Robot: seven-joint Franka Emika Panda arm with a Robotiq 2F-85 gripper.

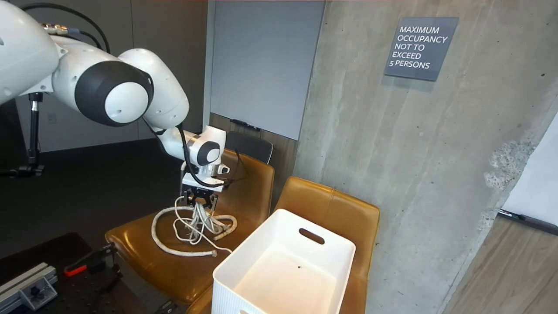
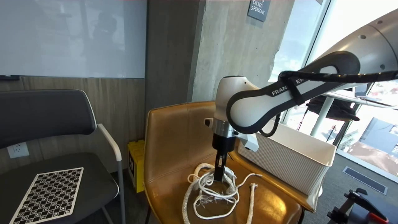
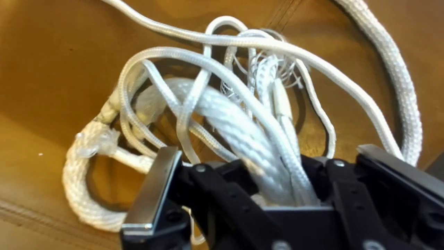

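Observation:
A tangle of white rope (image 1: 196, 222) lies over the seat of a tan chair, with thick braided pieces and thinner cords mixed together. My gripper (image 1: 202, 204) points down into the middle of it, shut on the rope where several strands rise and converge. Seen in the wrist view, a thick braided length and a thin cord of the rope (image 3: 249, 137) run up between the black fingers; the exact grip point is hidden. In exterior view 2 the gripper (image 2: 219, 177) stands among loops of rope (image 2: 209, 190), much of which still rests on the seat.
An empty white bin (image 1: 293, 272) with handle cutouts stands on the neighbouring tan chair (image 1: 340, 204), to the right in exterior view 1. The tan chair's backrest (image 2: 179, 138) rises behind the gripper. A dark chair (image 2: 44, 119) holds a checkered board (image 2: 50, 194).

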